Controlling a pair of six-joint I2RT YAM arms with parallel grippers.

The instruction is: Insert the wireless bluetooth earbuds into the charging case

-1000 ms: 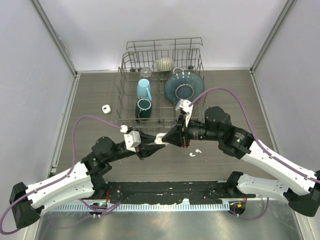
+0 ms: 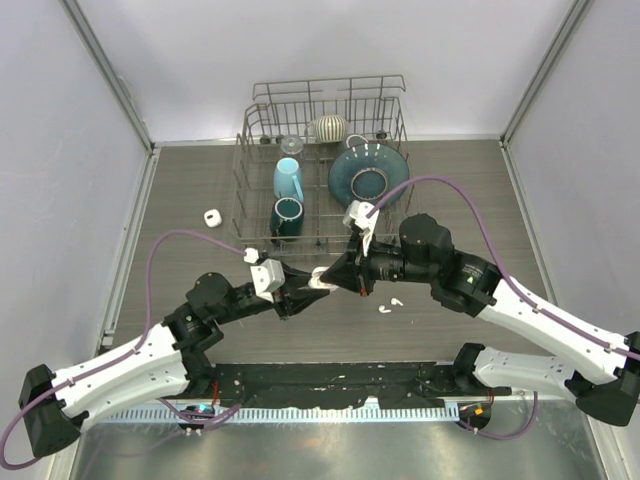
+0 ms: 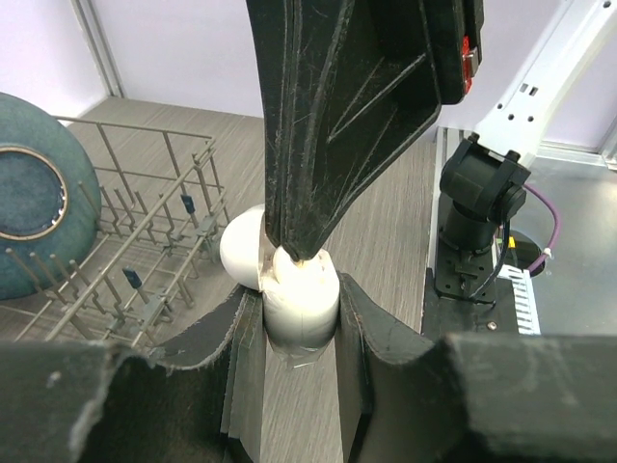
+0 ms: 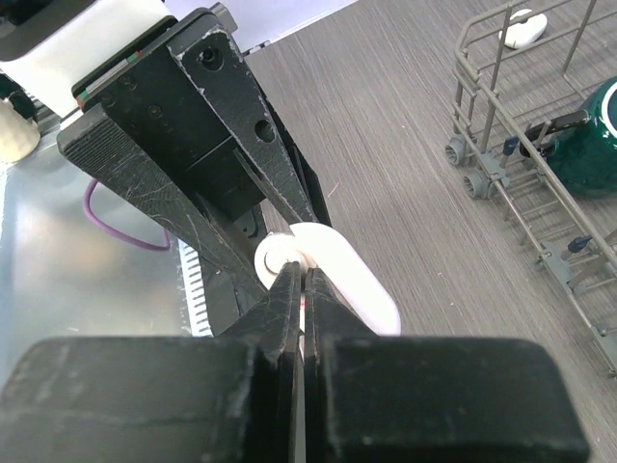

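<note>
At the middle of the table both grippers meet at a white charging case (image 2: 322, 282). In the left wrist view its rounded white body (image 3: 299, 313) sits between the fingers of my left gripper, with a white lid behind it; whether the fingers grip it tightly is unclear. My right gripper is shut at the case, its fingertips over the case's top, with white parts showing round them; what exactly is between them is hidden. Two small white pieces (image 2: 385, 309), apparently earbuds, lie on the table to the right.
A wire dish rack (image 2: 240, 190) holding mugs, a plate (image 2: 350, 190) and a striped cup stands behind the grippers. A small white object (image 2: 212, 217) lies left of the rack. Bare table is on both sides.
The right arm's wrist has shifted slightly to the left over the last second. The left arm looks almost unchanged.
</note>
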